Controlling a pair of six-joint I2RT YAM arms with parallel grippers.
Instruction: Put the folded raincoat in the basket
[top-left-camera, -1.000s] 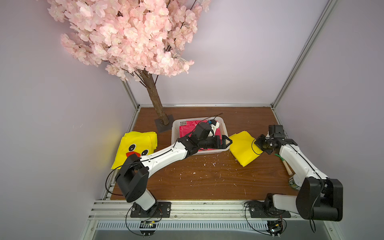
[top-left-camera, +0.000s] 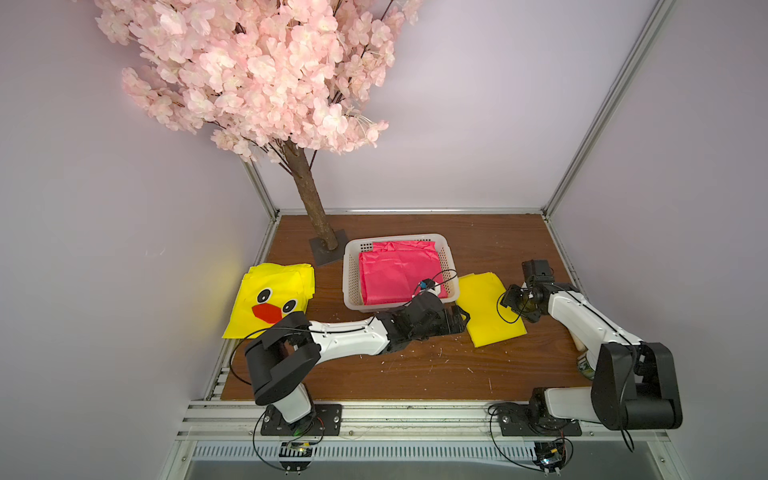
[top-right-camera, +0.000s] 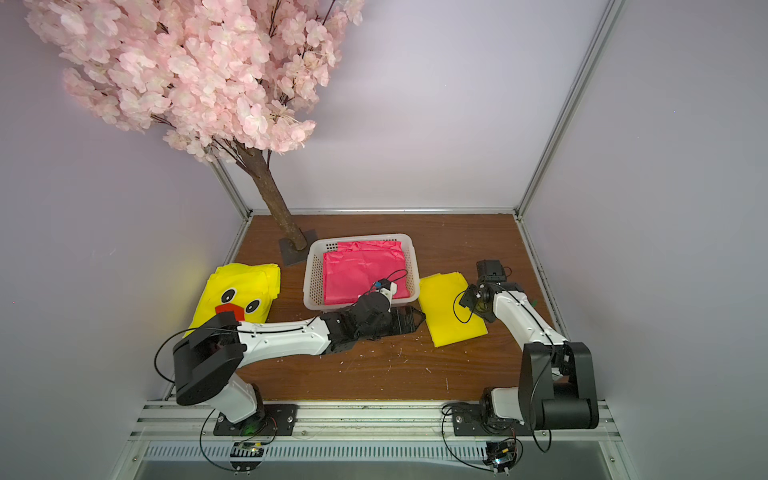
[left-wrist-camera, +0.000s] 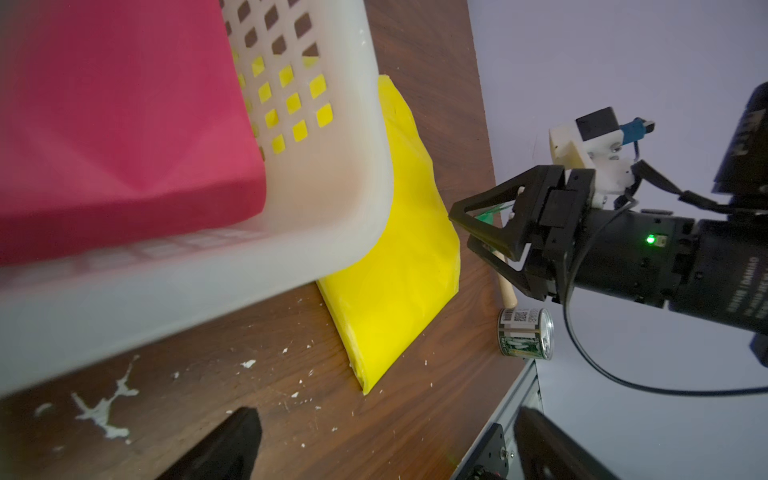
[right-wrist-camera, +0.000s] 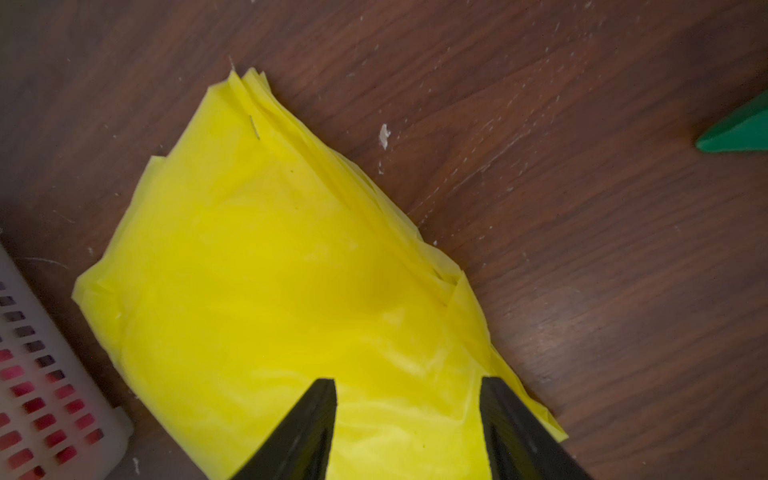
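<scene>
A folded yellow raincoat (top-left-camera: 488, 308) lies flat on the table, just right of the white basket (top-left-camera: 352, 297). Inside the basket rests a folded pink-red raincoat (top-left-camera: 392, 268). At the basket's front right corner hovers my left gripper (top-left-camera: 464, 318), close to the yellow raincoat's left edge; its fingers (left-wrist-camera: 228, 440) are spread with nothing between them. Over the right part of the yellow raincoat is my right gripper, also open and empty. A second folded yellow coat (top-left-camera: 280, 280) with a duck face lies at the far left, partly behind the left arm.
An artificial blossom tree (top-left-camera: 312, 196) stands behind the basket's left side. A can (left-wrist-camera: 525, 333) and a green-ended tool (right-wrist-camera: 740, 128) lie at the right, near the right arm. Bare table is free in front and at back right.
The yellow raincoat has shifted toward the front. My left gripper has come forward off the basket.
</scene>
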